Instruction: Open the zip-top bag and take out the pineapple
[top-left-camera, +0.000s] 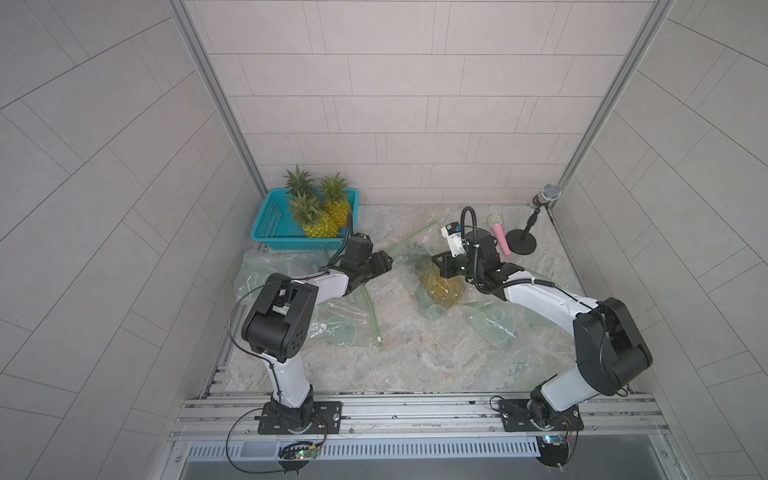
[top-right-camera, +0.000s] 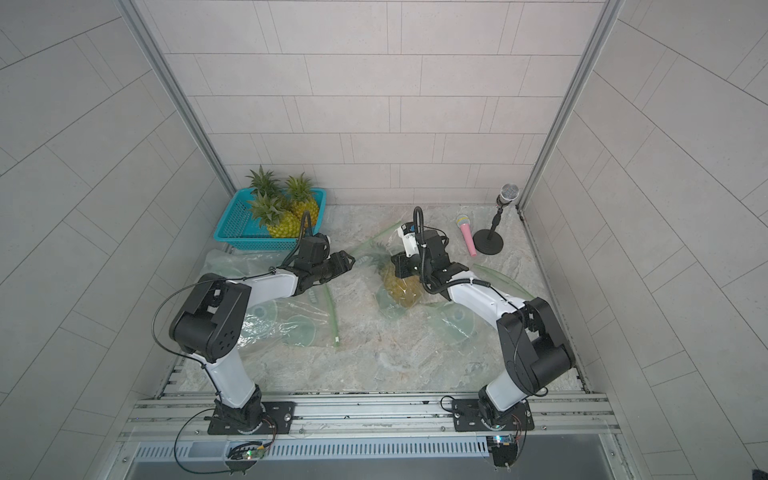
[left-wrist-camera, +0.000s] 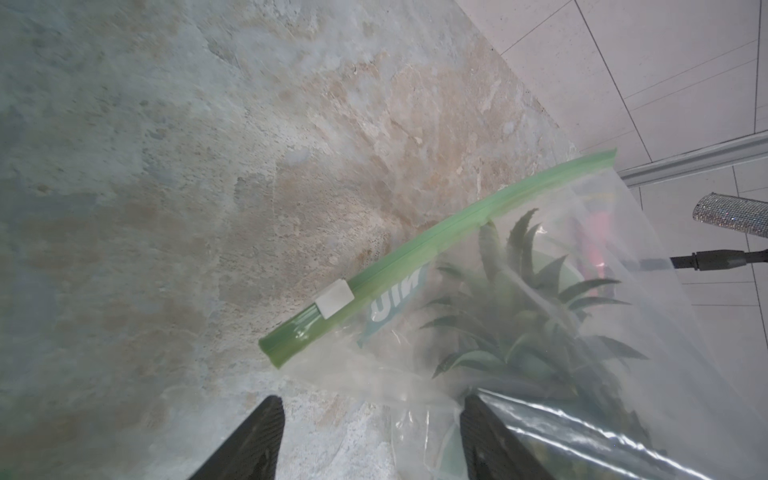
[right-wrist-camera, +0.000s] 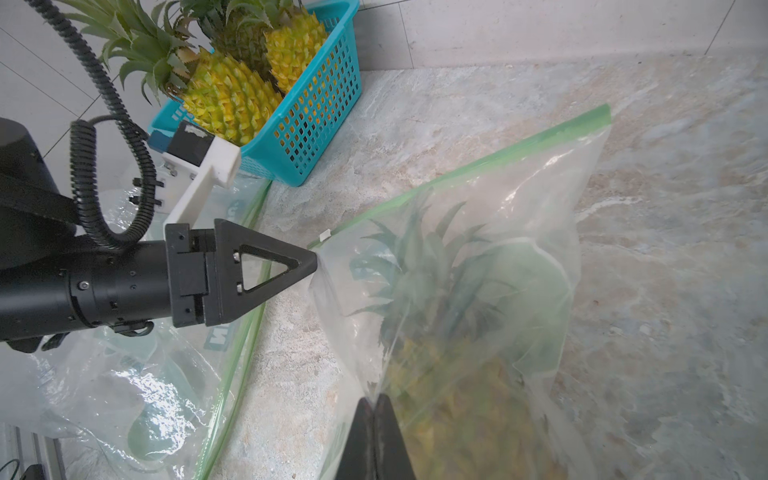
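The pineapple (top-left-camera: 442, 289) lies inside a clear zip top bag (right-wrist-camera: 528, 240) mid-table, its leaves toward the back wall. Along the bag's far edge runs a green zip strip (left-wrist-camera: 488, 204), with the white slider (left-wrist-camera: 334, 297) near its left end. My left gripper is open, its fingers (left-wrist-camera: 256, 436) apart near that left corner; no film shows clearly pinched there. Over the pineapple's left side, my right gripper is shut. Folds of film meet at its tips, so it pinches the bag's upper layer.
A teal basket (top-left-camera: 268, 220) of pineapples stands back left. Flat empty bags lie at left (top-left-camera: 340, 329) and at right (top-left-camera: 493, 320). A microphone stand (top-left-camera: 521, 242) and a pink microphone (top-left-camera: 500, 237) are back right. The middle front is bare.
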